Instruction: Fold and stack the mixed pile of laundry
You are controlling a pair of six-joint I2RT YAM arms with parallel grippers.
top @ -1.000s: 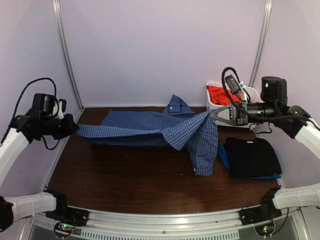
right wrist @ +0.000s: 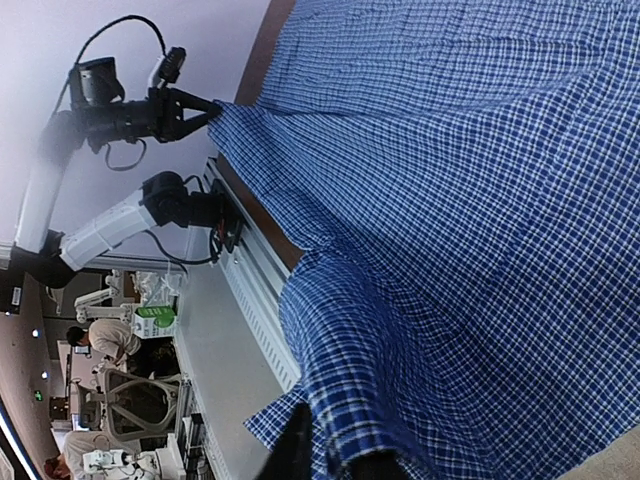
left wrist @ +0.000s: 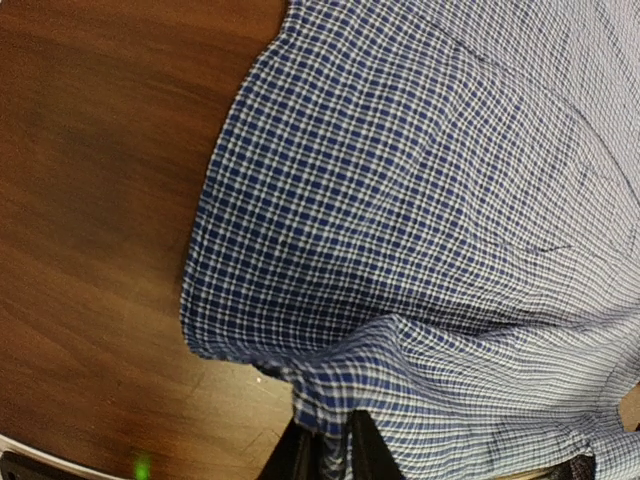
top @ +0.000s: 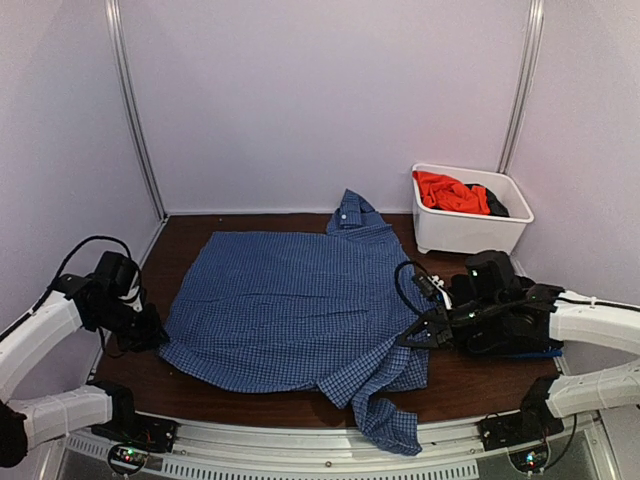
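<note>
A blue checked shirt [top: 280,300] is spread over the table, collar at the back, a sleeve hanging past the front edge. My left gripper [top: 155,335] is at its front-left corner; in the left wrist view, bunched cloth [left wrist: 350,370] lies at the fingertips. My right gripper [top: 405,338] is at the right front, with a ridge of cloth [right wrist: 340,380] at its fingertips in the right wrist view. Whether either is open or shut is unclear.
A white bin [top: 470,232] with red and dark clothes [top: 450,195] stands at the back right. A folded dark pile [top: 490,340] lies at the right, mostly behind the right arm. Bare table shows at the left and front.
Both grippers have moved down and toward the front with the shirt's edge, which was lifted and now lies much flatter over the table.
</note>
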